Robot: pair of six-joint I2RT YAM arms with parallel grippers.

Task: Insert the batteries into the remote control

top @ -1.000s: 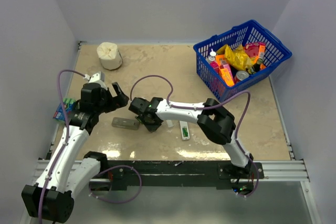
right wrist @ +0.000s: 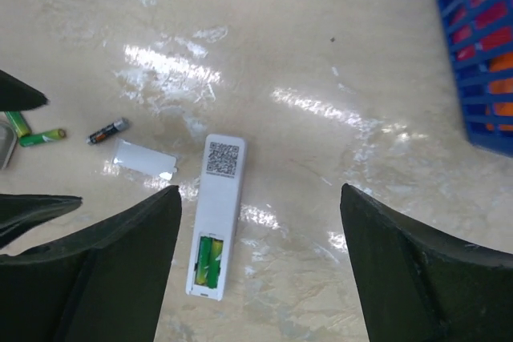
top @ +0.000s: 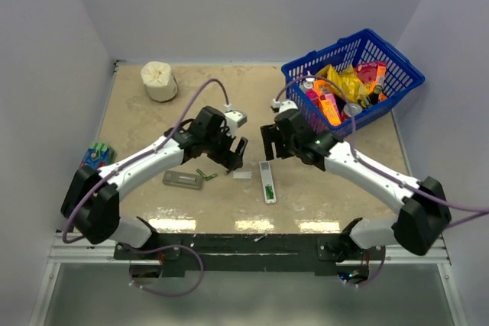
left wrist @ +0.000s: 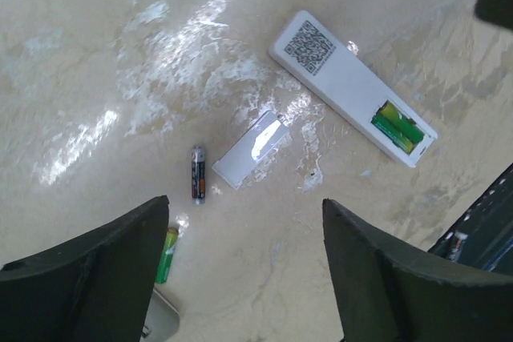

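The white remote (right wrist: pixel 216 211) lies on the table with green batteries (right wrist: pixel 208 260) visible in its compartment. Beside it lie the white cover (right wrist: pixel 144 158), a dark battery (left wrist: pixel 198 174) and loose green batteries (right wrist: pixel 43 137). My left gripper (top: pixel 236 150) hangs over this area, fingers apart and empty, above the dark battery and cover in its wrist view. My right gripper (top: pixel 271 140) is open and empty, above and behind the remote.
A blue basket of goods (top: pixel 397 82) stands at the back right, a white roll (top: pixel 159 81) at the back left. A grey case (top: pixel 180 179) and a battery pack (top: pixel 95 156) lie on the left.
My left gripper has moved right toward the middle. My right gripper has moved back and to the right, away from the batteries at left.
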